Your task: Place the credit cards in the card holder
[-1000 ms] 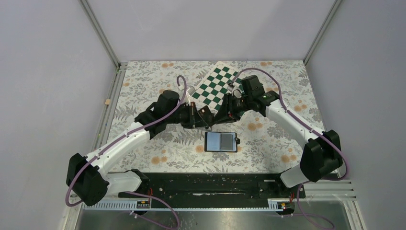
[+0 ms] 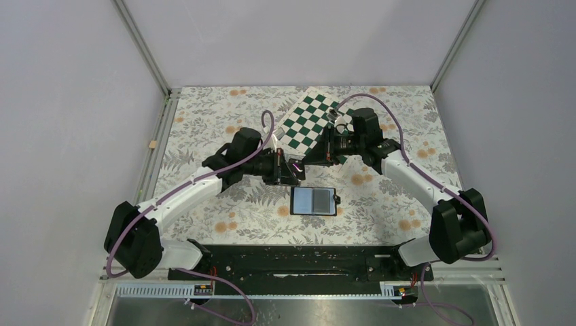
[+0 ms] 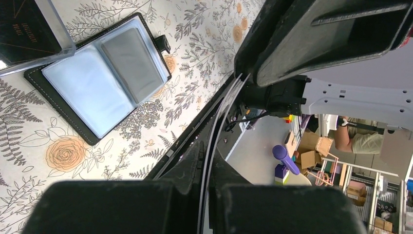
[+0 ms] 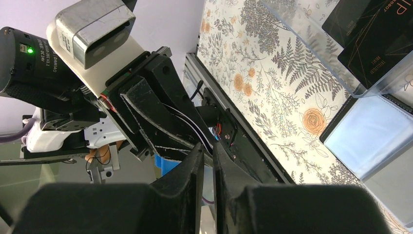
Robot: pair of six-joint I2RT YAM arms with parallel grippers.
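The open black card holder lies flat on the table with its clear sleeves facing up; the left wrist view shows its sleeves closely. Thin cards, seen edge-on and slightly bowed, run up from my left gripper, which is shut on them. Their far end reaches the tips of my right gripper, also shut on them. Both grippers meet above the table, just behind the holder. Black cards rest in a clear plastic box beside the holder; the arms partly cover it from above.
Behind the arms lies a green-and-white checkered board. A dark bar runs along the front edge. The patterned tabletop is clear to the right and far left of the holder.
My left gripper has moved slightly right and forward. The right gripper has shifted slightly toward the back. The card holder stays in place.
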